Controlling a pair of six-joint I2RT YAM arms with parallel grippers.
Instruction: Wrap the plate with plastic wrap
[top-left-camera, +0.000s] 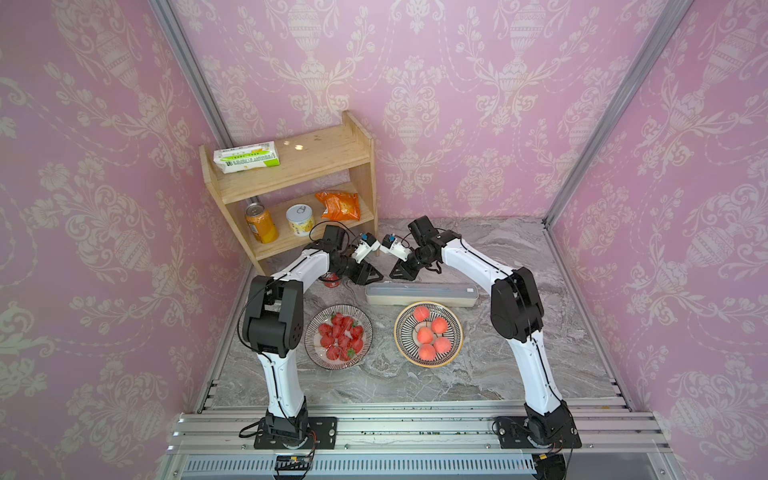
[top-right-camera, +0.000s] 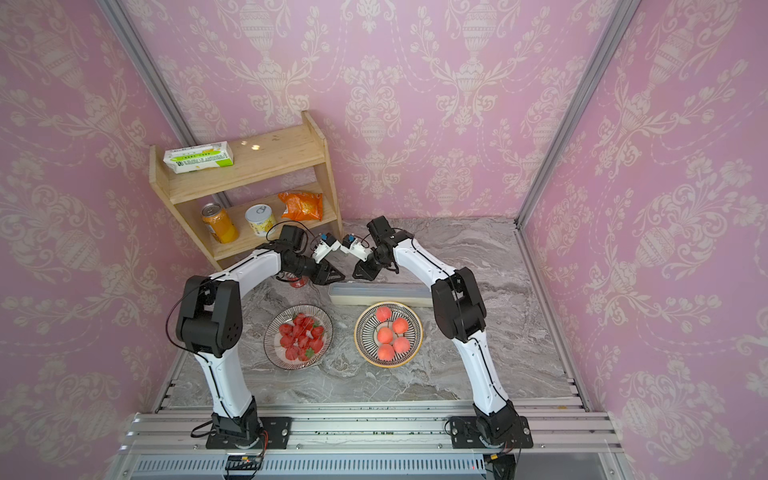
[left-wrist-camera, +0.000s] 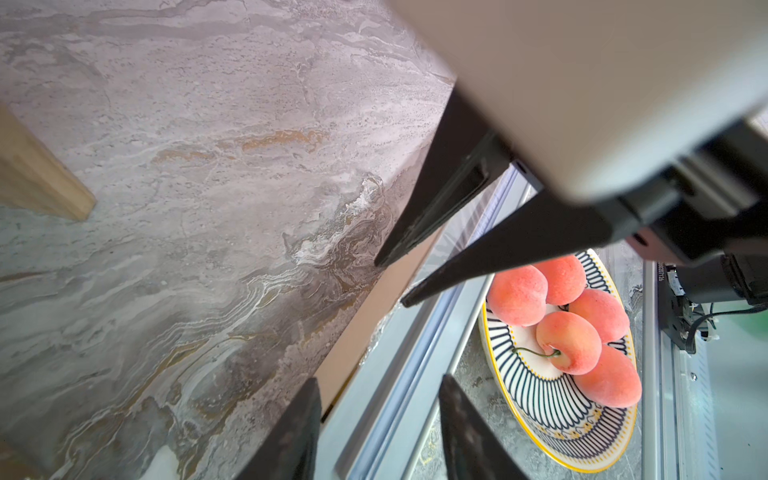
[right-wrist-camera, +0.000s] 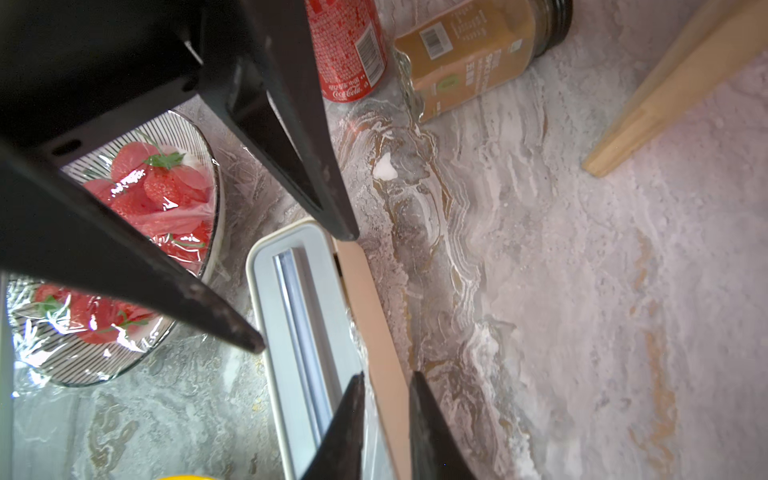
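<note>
The long pale plastic wrap dispenser (top-left-camera: 421, 294) lies crosswise behind the plates, a strip of clear film (right-wrist-camera: 357, 340) showing along its far edge. In front of it stands a striped plate (left-wrist-camera: 552, 416) with several peaches and no film visible over it. At the dispenser's left end, my left gripper (top-left-camera: 376, 280) is part open, its fingers (right-wrist-camera: 304, 160) on either side of that end. My right gripper, also part open, hangs over the film edge from the right. Nothing shows held in either; contact with the film cannot be told.
Left of the peaches, a plate (top-left-camera: 308, 352) of strawberries has glossy film over it. Behind it stand a red can (right-wrist-camera: 348, 52) and a lying jar (right-wrist-camera: 472, 56). A wooden shelf (top-left-camera: 292, 164) fills the back left. The counter's right side is clear.
</note>
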